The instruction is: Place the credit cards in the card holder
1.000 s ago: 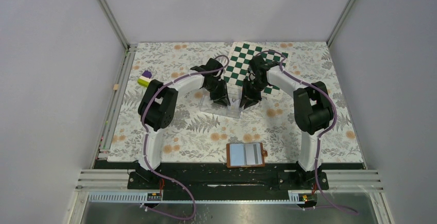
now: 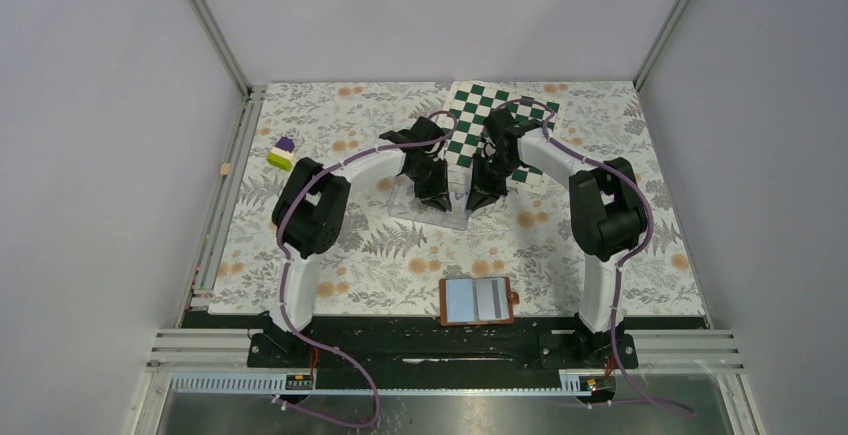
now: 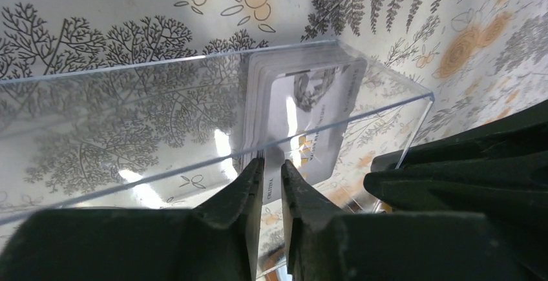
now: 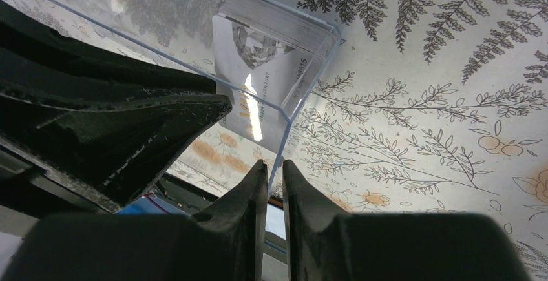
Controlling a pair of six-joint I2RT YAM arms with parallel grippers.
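Several pale credit cards stand together inside a clear plastic box, near its right end. Above the box is my left gripper; its shut fingertips appear in front of the cards in the left wrist view, with nothing visible between them. My right gripper is at the box's right end, its fingers close together and the box's corner edge running between them. Whether they press on that edge is not clear. The brown card holder lies unfolded at the table's front edge, pale panels facing up.
Behind the box, a green-and-white checkered board lies flat, partly covered by the right arm. A small purple, white and yellow object sits at the far left. Patterned tabletop between box and holder is clear.
My left gripper has moved a little to the right and toward the front over the box. The box has shifted very slightly to the right. My right arm looks still.
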